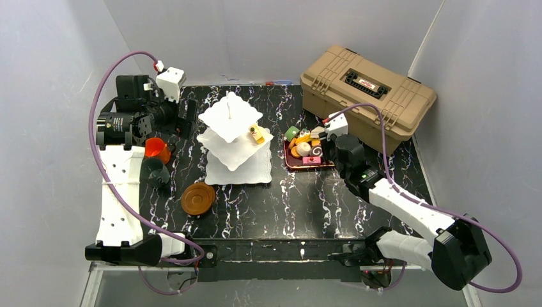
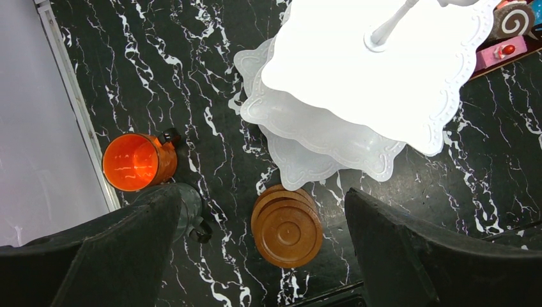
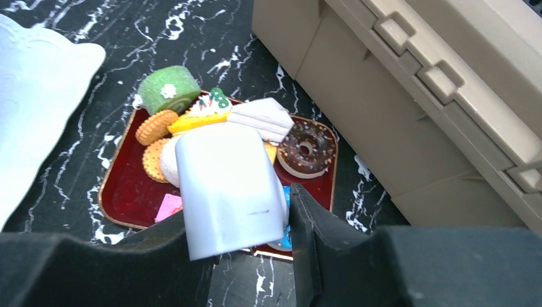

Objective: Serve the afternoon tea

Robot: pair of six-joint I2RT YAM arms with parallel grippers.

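A white three-tier stand holds a small yellow item at its right side. The red tray holds toy treats: biscuits, a chocolate donut, cakes and more; a green roll is at its upper left. My right gripper is shut on a pair of white tongs above the tray. My left gripper stands open, high at the left over the cups and stand edge, nothing between its fingers.
An orange mug and a dark mug stand at the left, wooden saucers at the front left. A tan case fills the back right, close behind the tray. The front middle is clear.
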